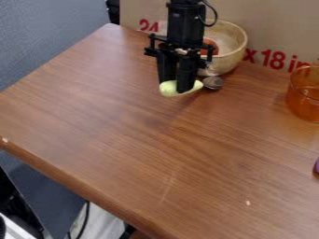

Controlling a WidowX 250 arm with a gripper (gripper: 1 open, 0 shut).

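My black gripper (178, 77) hangs over the back middle of the wooden table, its fingers around a pale yellow-green elongated object (177, 90). Behind it sits a cream bowl (233, 45), partly hidden by the arm, with an orange-red item inside. The silver head of the spoon whose yellow-green handle I hold is just right of the gripper, near the bowl's base.
An orange translucent container (305, 93) stands at the right edge, with a small purple thing (315, 166) below it, cut off. A cardboard box (274, 28) backs the table. The front and left of the tabletop (137, 149) are clear.
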